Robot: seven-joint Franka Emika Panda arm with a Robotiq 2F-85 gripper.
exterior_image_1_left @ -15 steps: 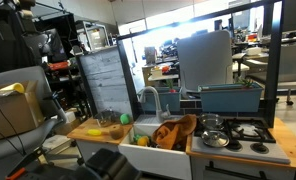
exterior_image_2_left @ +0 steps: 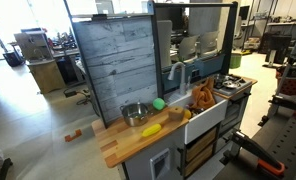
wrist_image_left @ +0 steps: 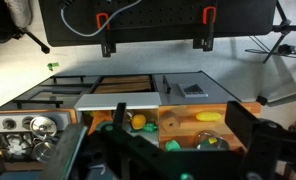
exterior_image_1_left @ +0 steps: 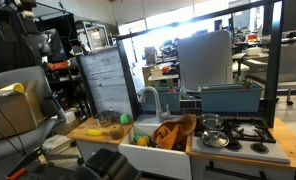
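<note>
My gripper stands open at the bottom of the wrist view, its two fingers wide apart and nothing between them. It hangs high above the floor in front of a toy kitchen. A white sink (exterior_image_1_left: 153, 160) holds a brown cloth (exterior_image_1_left: 174, 133) draped over its edge and small orange and yellow items (wrist_image_left: 138, 122). On the wooden counter beside it lie a yellow object (exterior_image_2_left: 151, 130), a green object (exterior_image_2_left: 158, 103) and a metal pot (exterior_image_2_left: 134, 112).
Metal pots (exterior_image_1_left: 214, 131) stand beside the black stove burners (exterior_image_1_left: 250, 132). A grey faucet (exterior_image_1_left: 153, 100) rises behind the sink. Tall dark frame posts and a grey plank panel (exterior_image_2_left: 126, 65) bound the counter. The wooden counter between the objects is bare in places.
In exterior view 1, the dark arm parts at the upper left edge have shifted slightly. The kitchen and its objects look the same.
</note>
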